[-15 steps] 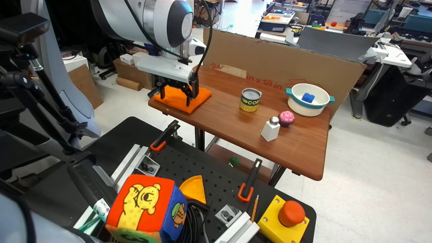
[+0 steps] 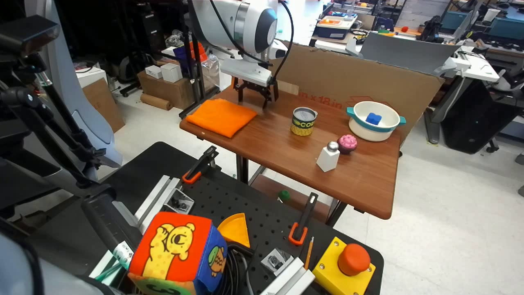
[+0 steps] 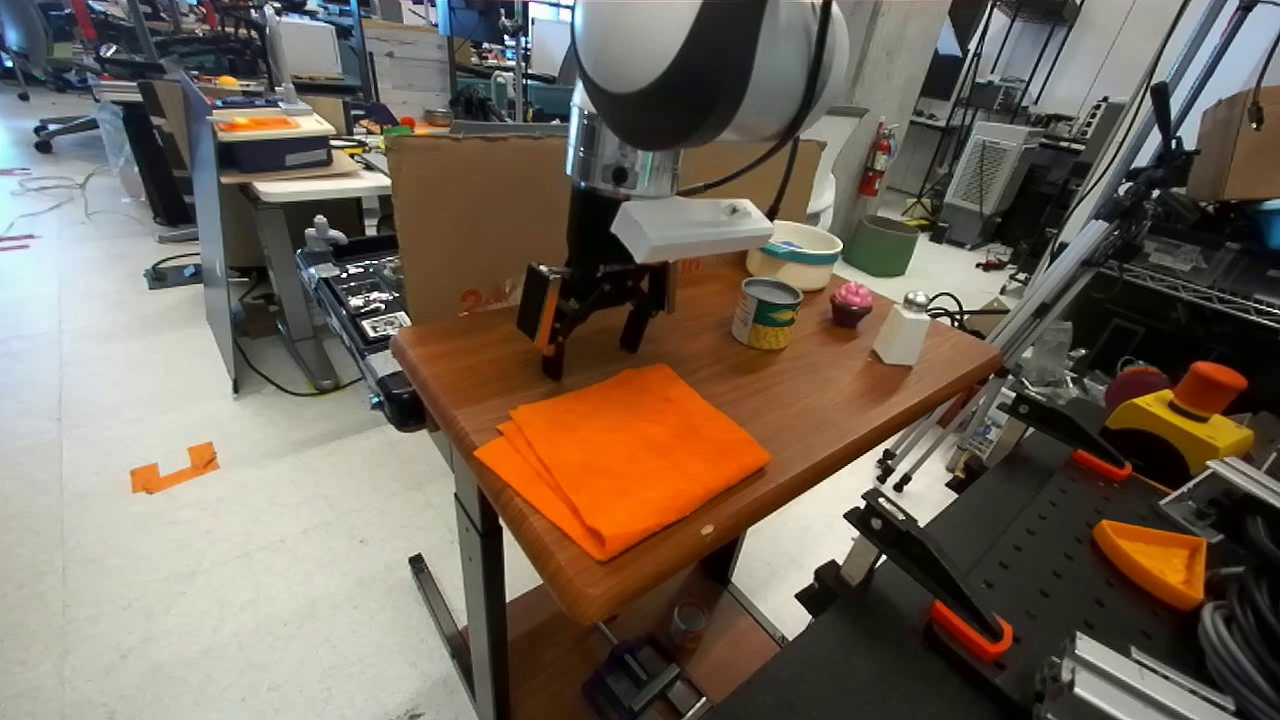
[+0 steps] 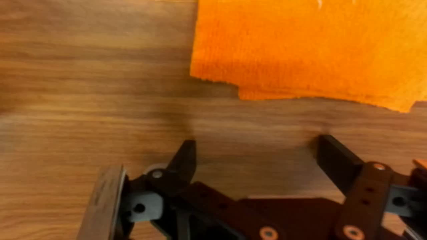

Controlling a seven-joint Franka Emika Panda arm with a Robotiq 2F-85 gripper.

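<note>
An orange cloth [image 3: 642, 450] lies folded flat near the left end of the brown table [image 2: 275, 140]. In the wrist view an edge of that cloth [image 4: 312, 52] crosses the upper right, ahead of the fingers. My gripper is open above bare wood, its two dark fingers wide apart and nothing between them. In the second exterior view the gripper [image 3: 594, 358] hangs just behind the cloth, clear of it, with its tips close to the tabletop.
On the table stand a corn can [image 2: 303, 121], a pink-topped cupcake [image 2: 347, 143], a white shaker [image 2: 328, 157] and a white and teal pot [image 2: 369, 132] with a blue piece [image 2: 373, 118] inside. A cardboard sheet [image 2: 339, 78] borders the back. The table's front middle is bare.
My arm has moved from above the orange cloth toward the back of the table and to the right in the first exterior view. The cloth and the other objects lie where they were.
</note>
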